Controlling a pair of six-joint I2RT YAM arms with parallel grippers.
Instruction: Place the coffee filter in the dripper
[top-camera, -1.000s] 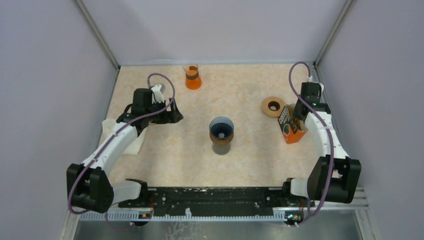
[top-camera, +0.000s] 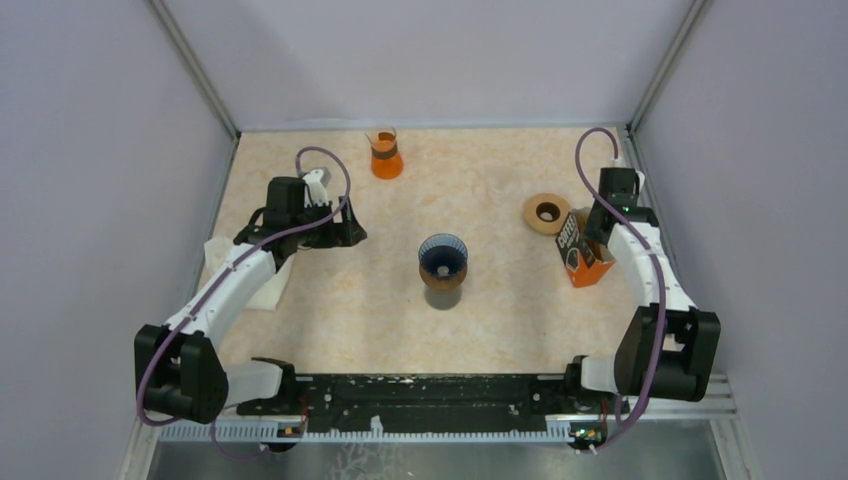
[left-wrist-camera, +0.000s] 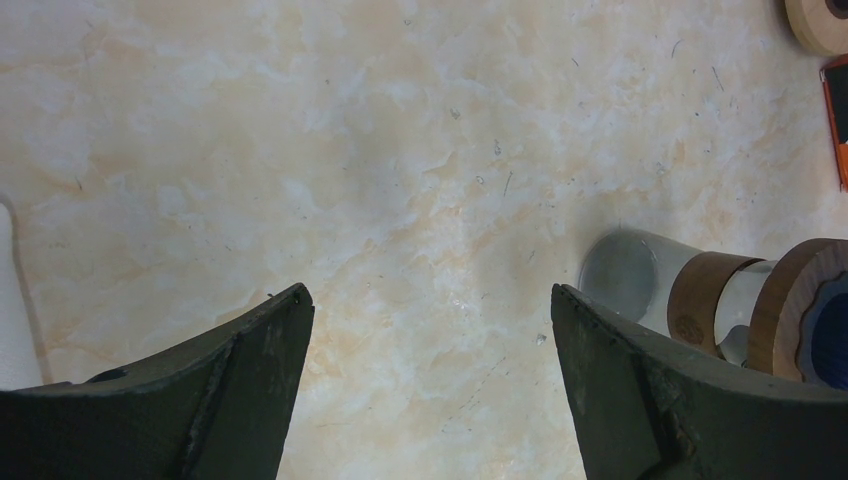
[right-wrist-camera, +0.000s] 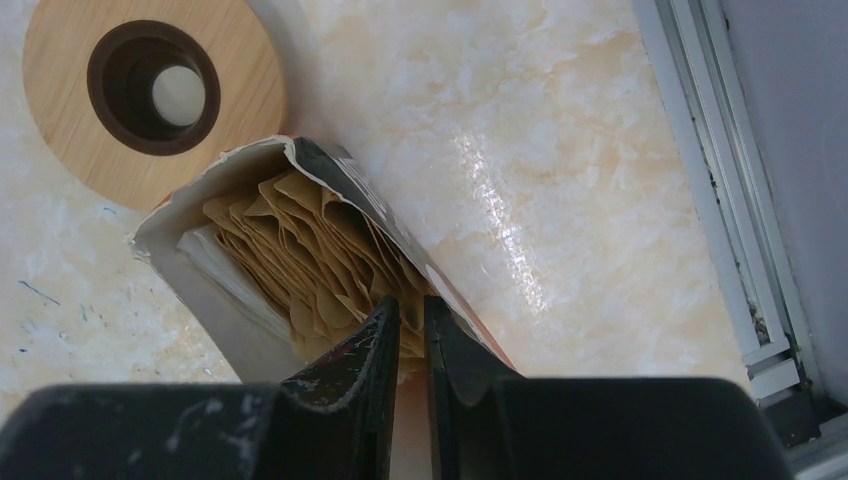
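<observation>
Near the middle of the table the dark blue ribbed dripper sits upright on a glass with a wooden collar. Brown paper filters stand packed in the orange and black box at the right. Over that box, my right gripper has its fingertips close together at the filters' edge, parted by a narrow gap. Brown paper shows in the gap; whether an edge runs between the fingers is unclear. My left gripper is open and empty, left of the dripper, whose blue rim shows at the view's right edge.
A wooden ring with a dark centre lies against the box's far left corner. An orange carafe stands at the back. Under the left arm lies a white cloth. The right wall is close to the right arm.
The right arm has shifted very slightly, its wrist a touch leftward and toward the box. The left arm, dripper and box stay where they were.
</observation>
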